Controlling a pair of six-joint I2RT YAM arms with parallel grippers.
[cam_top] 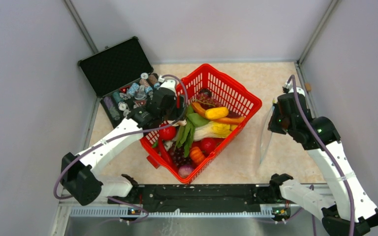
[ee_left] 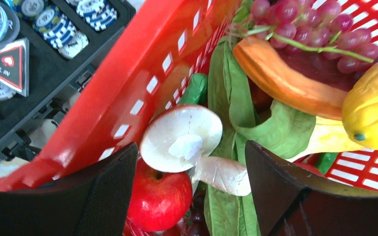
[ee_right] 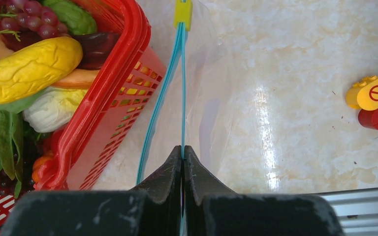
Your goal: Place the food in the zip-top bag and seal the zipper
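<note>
My left gripper is over the left side of the red basket, part open above a sliced mushroom and a red apple, with leafy greens, grapes and a yellow squash alongside. My right gripper is shut on the blue zipper edge of the clear zip top bag, which has a yellow slider at the far end of the zipper. The bag stands right of the basket.
An open black case of poker chips sits left of the basket. A small yellow and red object lies near the right edge. The table between bag and right edge is bare.
</note>
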